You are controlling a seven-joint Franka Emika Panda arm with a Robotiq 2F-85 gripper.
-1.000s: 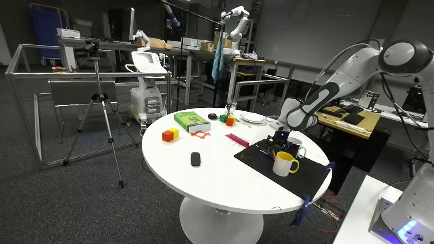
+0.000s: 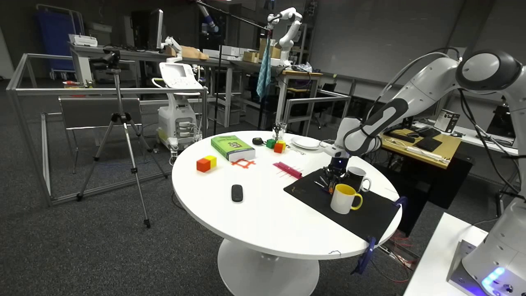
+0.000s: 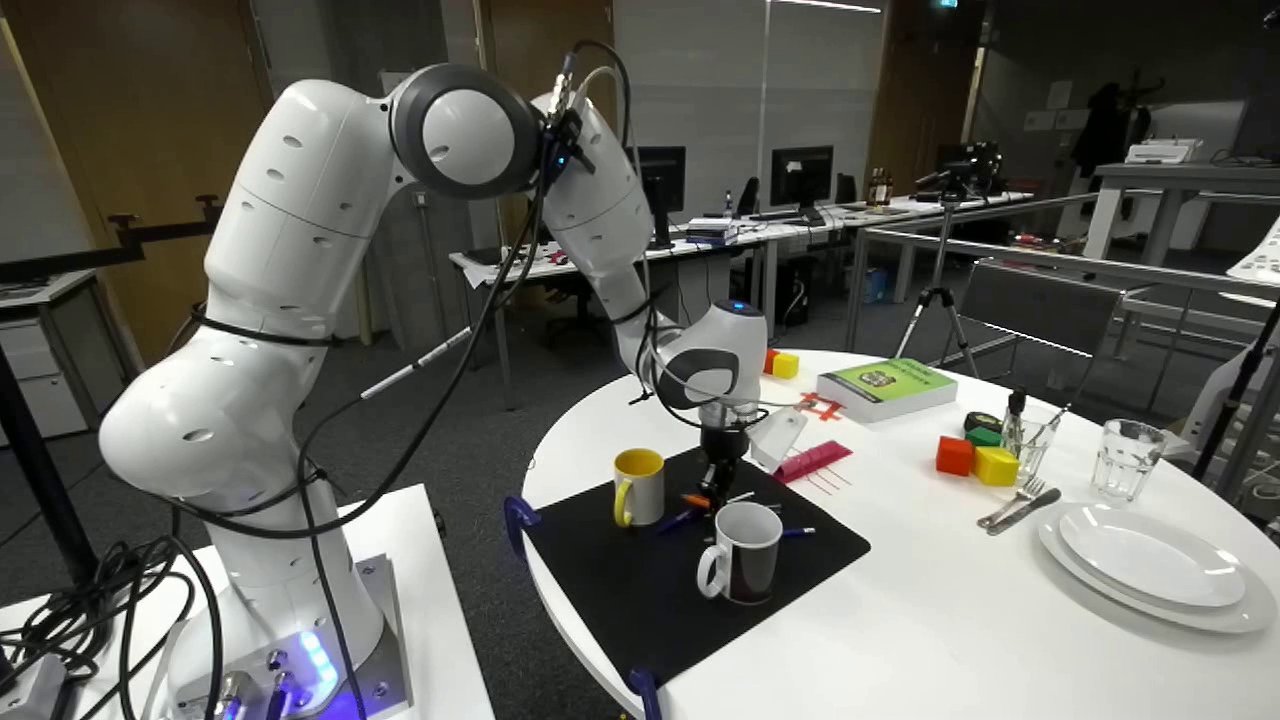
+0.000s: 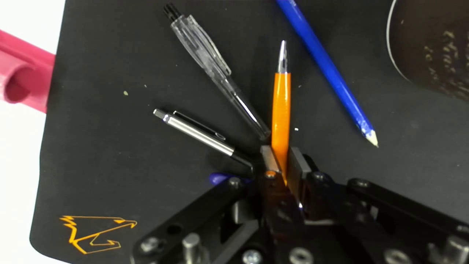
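Observation:
An orange pen (image 4: 281, 103) with a silver tip lies between the fingers of my gripper, which is shut on it low over the black mat. To its left are a clear pen (image 4: 211, 66) and a silver-and-black pen (image 4: 198, 135); a purple-ended object (image 4: 218, 178) is partly hidden under the fingers. A blue pencil (image 4: 327, 66) lies to the right. Exterior view 2 has the gripper (image 3: 716, 490) standing between a yellow-lined white mug (image 3: 639, 490) and a dark-and-white mug (image 3: 743, 554).
The black mat (image 2: 367, 219) covers one side of the round white table (image 2: 276, 217). A pink holder (image 2: 288, 170) sits just off its edge. Further away are a green book (image 2: 232, 148), colored blocks (image 2: 203, 165) and plates (image 3: 1140, 558).
My gripper was spread open above the mat a second ago; it has closed and shifted slightly down and left in exterior view 1. The mugs have stayed in place.

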